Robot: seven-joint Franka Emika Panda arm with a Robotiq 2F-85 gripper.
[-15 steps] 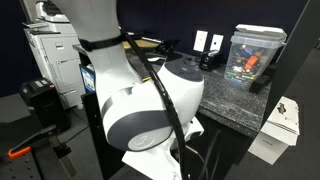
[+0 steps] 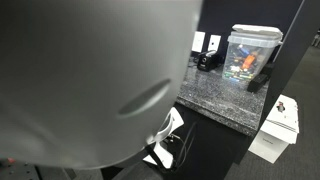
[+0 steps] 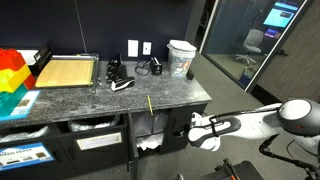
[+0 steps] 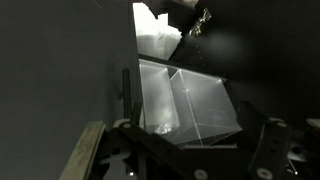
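In the wrist view my open gripper spans the bottom of the picture. Nothing shows between its fingers. Beyond them, inside a dark space, lies a clear plastic container with a divider, and behind it something white and crumpled, perhaps a bag. A dark panel fills the left side. From the second exterior view, my white arm reaches low from the right toward the dark cabinets under the counter; the fingers are too small and dark to make out there. The first exterior view is largely blocked by the arm.
On the counter stand a lidded clear tub, black devices, a wooden board and colourful bins. A yellow stick projects at the counter's front edge. A white box sits at the right.
In the first exterior view the arm has come much nearer to the camera, covering the left part of the scene. The counter and its tub have stayed put.
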